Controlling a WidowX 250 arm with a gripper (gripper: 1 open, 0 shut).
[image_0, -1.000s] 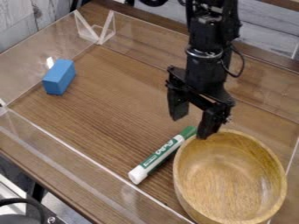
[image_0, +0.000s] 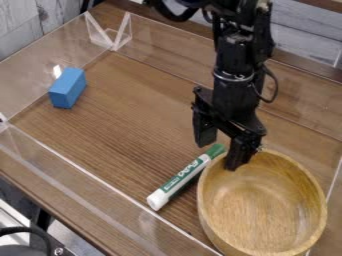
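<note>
My gripper (image_0: 222, 141) hangs in the middle right of the camera view, its dark fingers open just above the top end of a white tube with a green end (image_0: 179, 183). The tube lies slanted on the wooden table, along the left side of a yellow round bowl (image_0: 261, 219). One finger reaches down over the bowl's upper rim. Whether the fingertips touch the tube or bowl I cannot tell.
A blue block (image_0: 67, 88) lies at the upper left of the wooden table (image_0: 114, 140). Clear plastic edging runs along the table's left side. The middle and back of the table are otherwise free.
Since a second ago my gripper has shifted slightly lower and toward the tube's green end. The tube, bowl and blue block have not visibly moved.
</note>
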